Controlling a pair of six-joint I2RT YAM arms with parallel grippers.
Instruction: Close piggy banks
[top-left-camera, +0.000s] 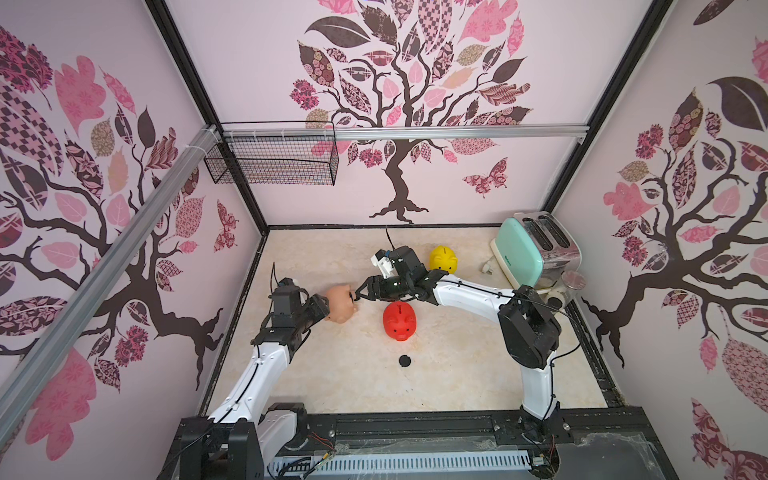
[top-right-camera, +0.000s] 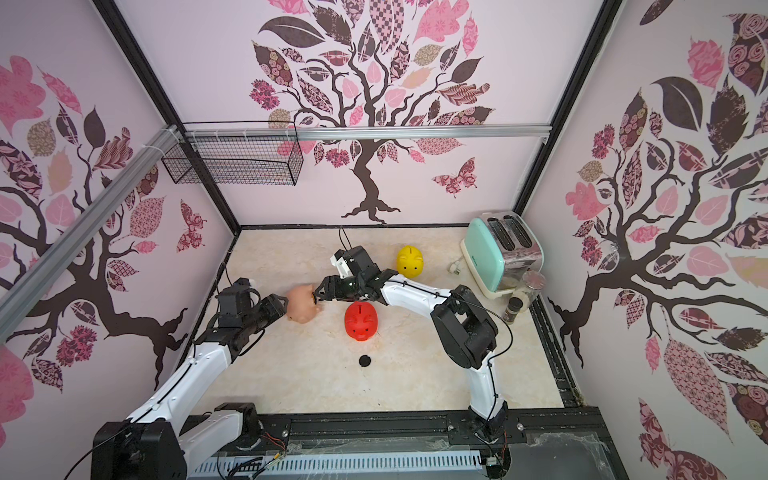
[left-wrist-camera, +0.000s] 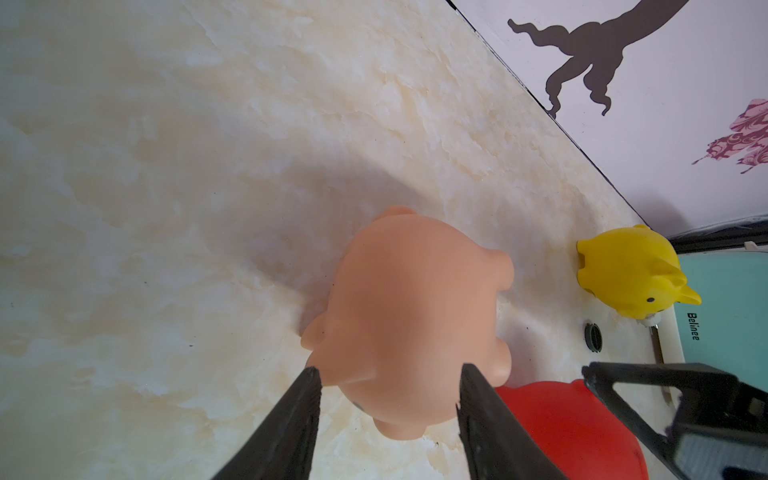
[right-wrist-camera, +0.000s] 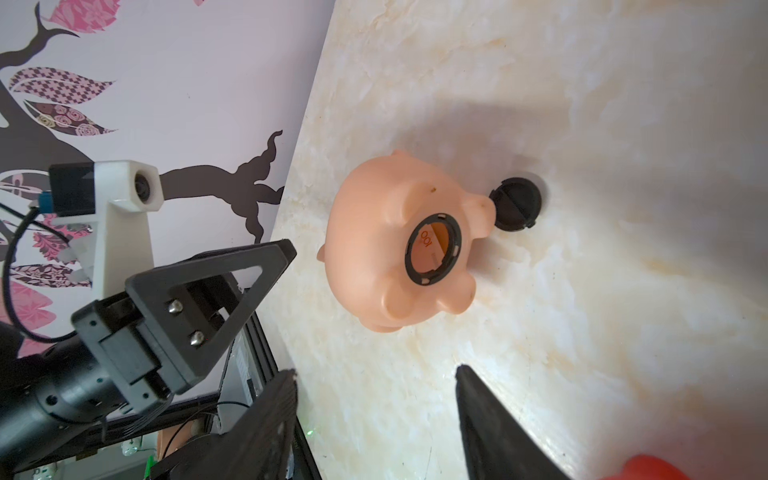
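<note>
The pink piggy bank (right-wrist-camera: 368, 232) lies tipped over on the table, its round belly hole (right-wrist-camera: 433, 249) turned toward the right wrist camera. An orange note shows inside. Beside one of its feet rests a black plug (right-wrist-camera: 516, 204). My left gripper is open at the pig's left side, its fingers apart and empty. My right gripper stands open on the hole side, short of the pig and also empty. The red piggy bank (top-left-camera: 400, 321) sits to the pink one's right; behind it is the yellow piggy bank (top-left-camera: 443, 259). Whether those two are plugged is hidden.
Another black plug (top-left-camera: 405, 361) lies in front of the red pig. A black cap (left-wrist-camera: 593, 337) shows near the yellow pig in the left wrist view. A mint toaster (top-left-camera: 537, 249) and a glass jar (top-right-camera: 529, 285) occupy the right side. The front left table is clear.
</note>
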